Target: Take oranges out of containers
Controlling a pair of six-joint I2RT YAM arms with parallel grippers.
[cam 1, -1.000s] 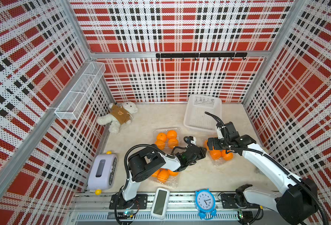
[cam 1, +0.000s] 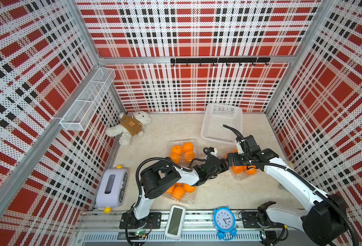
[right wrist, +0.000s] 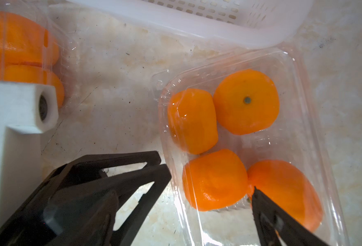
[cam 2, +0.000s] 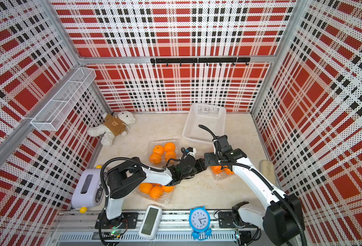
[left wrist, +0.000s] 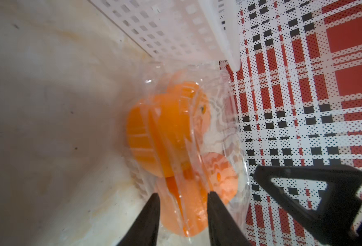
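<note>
Three clear plastic containers hold oranges: one at centre [cam 1: 182,151], one in front [cam 2: 155,190], one at right [cam 1: 242,171]. My left gripper [cam 1: 224,165] reaches beside the right container; its fingertips [left wrist: 152,203] are apart, low in the left wrist view, before that container's oranges [left wrist: 160,131]. My right gripper [cam 2: 209,160] is over the same container, open; in the right wrist view one finger lies over the container's oranges [right wrist: 213,178] and the other left of the container. A black finger of the other gripper also shows there.
A white basket [cam 1: 222,125] stands at the back. A teddy bear [cam 1: 129,127] lies back left, a lilac appliance [cam 1: 111,188] front left. A white device [cam 1: 175,221] and blue clock [cam 1: 224,221] sit at the front edge. The back centre is clear.
My left gripper has shifted slightly right toward the right container. My right gripper has moved slightly, staying over that container.
</note>
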